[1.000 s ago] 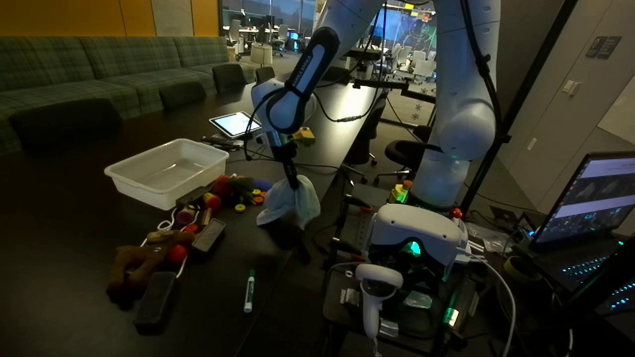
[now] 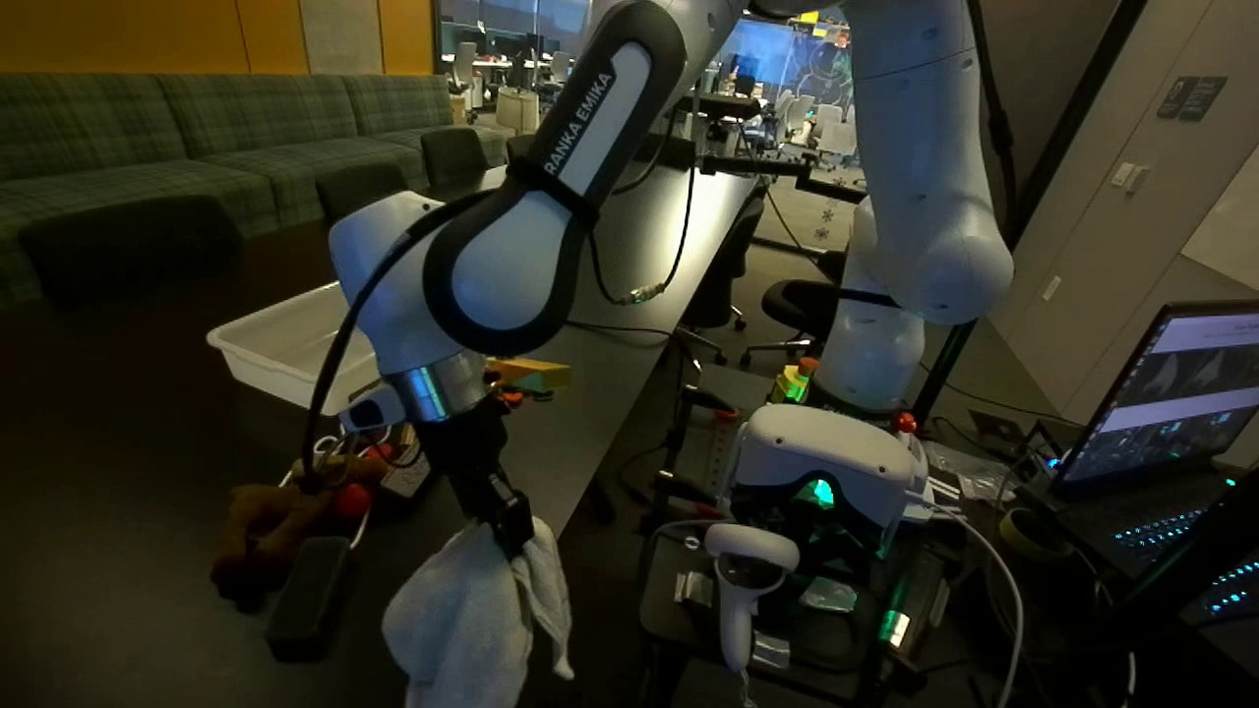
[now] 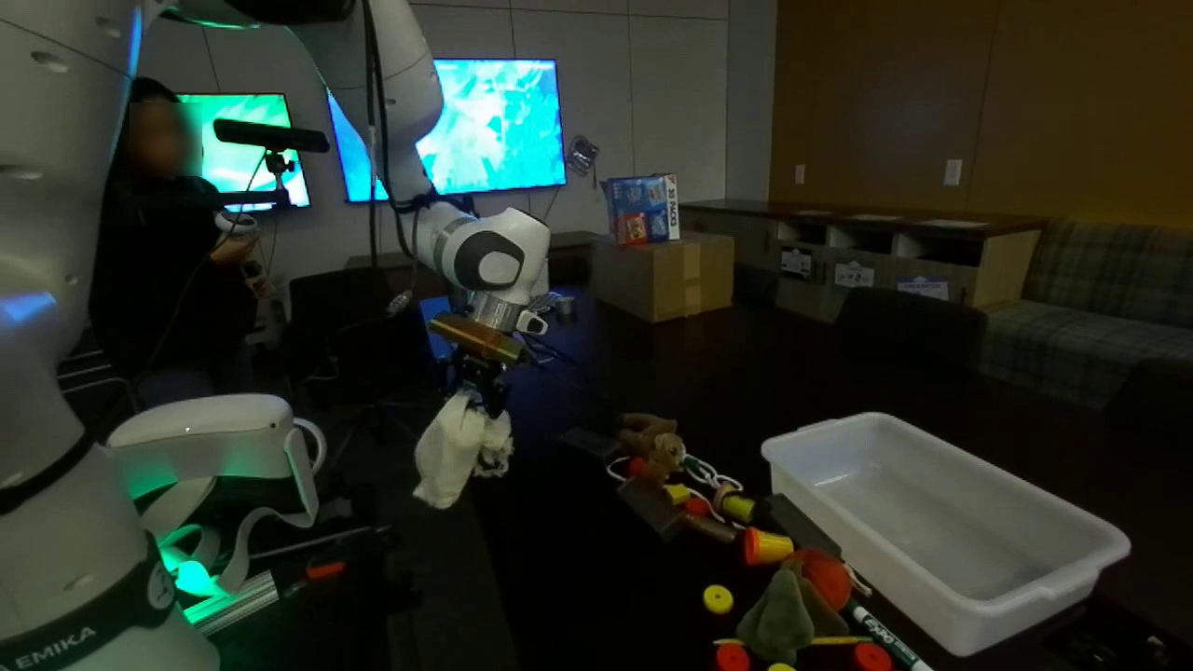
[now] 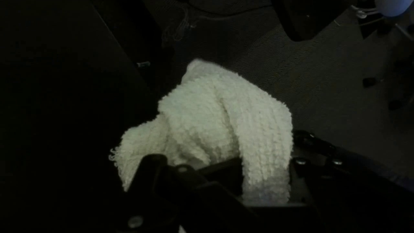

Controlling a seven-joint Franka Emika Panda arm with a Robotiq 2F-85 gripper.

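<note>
A white towel (image 2: 460, 619) hangs at my gripper (image 2: 509, 533), with a broad fold on one side and a narrower one on the other. In exterior view 2 the same towel (image 3: 456, 447) dangles below the gripper (image 3: 483, 397), clear of the toys. Seen from the wrist, the bunched towel (image 4: 217, 116) lies across the space between dark fingers that stand apart. How firmly they grip the cloth is hidden by its folds and the dark. Table edge and carpet show beneath it.
An empty white bin (image 3: 939, 526) stands on the dark table. Beside it lie several toys, including a brown plush (image 2: 266, 531), an orange cup (image 3: 766, 546) and a dark eraser block (image 2: 309, 602). A headset (image 2: 826, 454) sits on the cart by the arm's base.
My arm has come toward the exterior view 1 camera, with the towel carried along at the gripper. The towel now covers where a green-capped marker lay in view. The arm hides part of the bin.
</note>
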